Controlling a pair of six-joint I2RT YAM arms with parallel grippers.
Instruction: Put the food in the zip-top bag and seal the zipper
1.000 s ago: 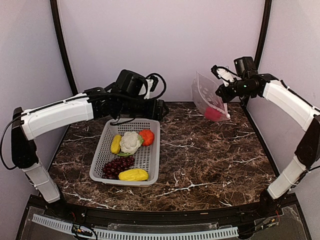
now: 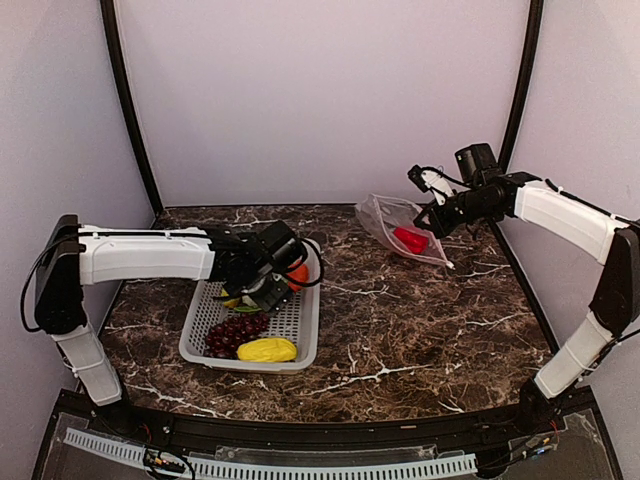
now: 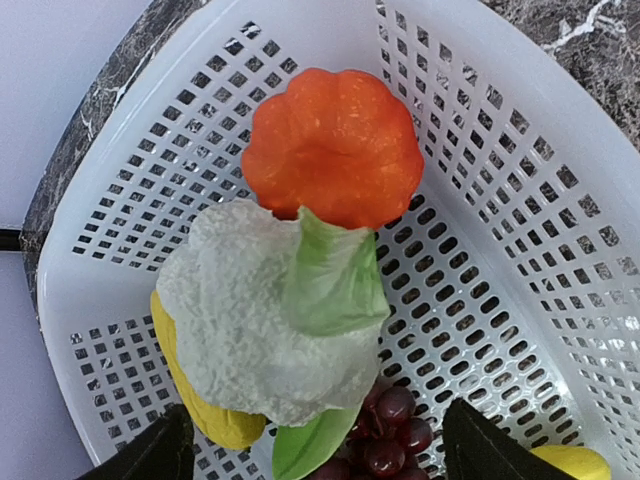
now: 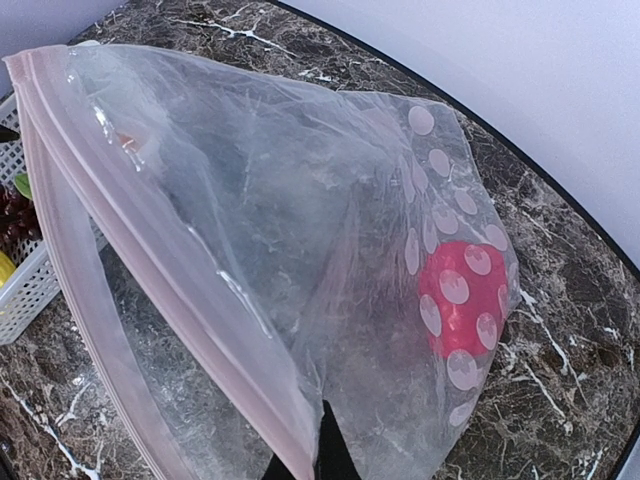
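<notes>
My left gripper stands open over the white basket [image 2: 190, 340]. Below it in the left wrist view are a cauliflower [image 3: 240, 310], an orange pepper-like food [image 3: 330, 150], a yellow food [image 3: 210, 415], red grapes [image 3: 385, 450] and a second yellow piece [image 3: 570, 465], seen also from above as a yellow oblong [image 2: 266, 350]. At the back right, my right gripper is shut on the edge of the clear zip top bag [image 4: 230, 200], which has a pink zipper strip and a red item [image 2: 410, 239] inside.
The dark marble table [image 2: 400, 340] is clear in the middle and front right. Pale walls [image 2: 330, 100] close it in at the back and both sides.
My left gripper has come down and toward the front over the basket. My right gripper has lowered with the bag, which now lies lower and farther left on the table.
</notes>
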